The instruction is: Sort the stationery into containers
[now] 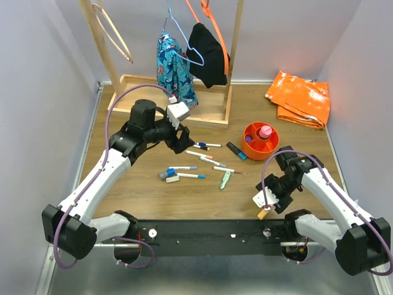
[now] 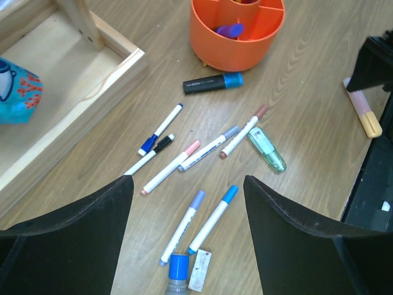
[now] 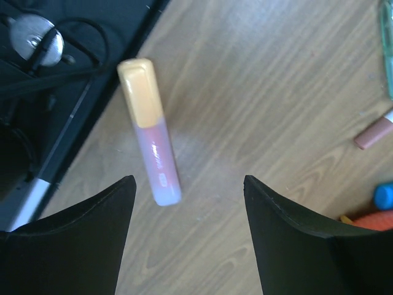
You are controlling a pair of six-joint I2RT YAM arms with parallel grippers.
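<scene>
An orange round organizer (image 1: 252, 147), with pink and purple items inside, stands at the right of the table. My left gripper (image 1: 182, 139) is open above the scattered pens, markers (image 2: 209, 218), a dark thick marker (image 2: 202, 85), a green item (image 2: 265, 147), a blue-capped tube (image 2: 178, 267) and a white block (image 2: 199, 270). My right gripper (image 1: 276, 195) hangs open low near the front edge, over a yellow-and-pink stick (image 3: 153, 141), which lies between and just beyond its fingertips in the right wrist view.
A wooden rack (image 1: 230, 98) with hanging clothes stands at the back. A folded orange plastic sheet (image 1: 298, 98) lies back right. The table's left and front-middle areas have bare room.
</scene>
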